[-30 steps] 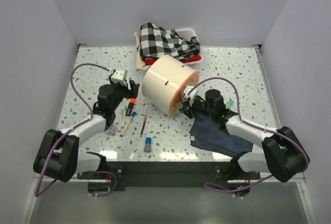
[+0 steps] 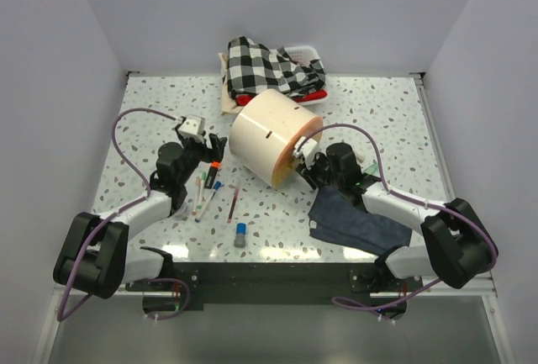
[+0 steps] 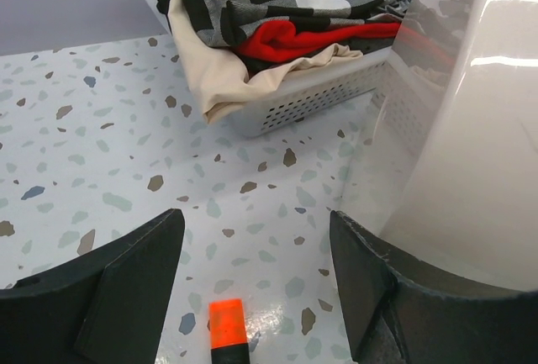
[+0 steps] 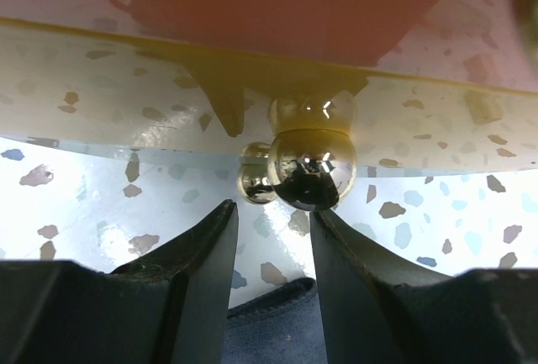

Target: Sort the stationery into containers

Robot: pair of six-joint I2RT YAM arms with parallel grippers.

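Observation:
A large white cylindrical container (image 2: 271,129) with a pink-orange end face lies tilted mid-table. My right gripper is open at its lower edge, just before two gold knobs (image 4: 311,166) in the right wrist view. My left gripper stands open at the container's left, nothing between its fingers, above an orange-and-black marker (image 3: 227,322). Several pens (image 2: 233,204) and a blue-capped grey item (image 2: 240,234) lie on the table's left and front.
A white basket (image 3: 286,99) piled with checked, red and beige cloth stands at the back. A dark folded cloth (image 2: 353,225) lies front right. The far left table is clear.
My right arm has shifted slightly at the container's edge since a second ago. The left arm and container have barely moved.

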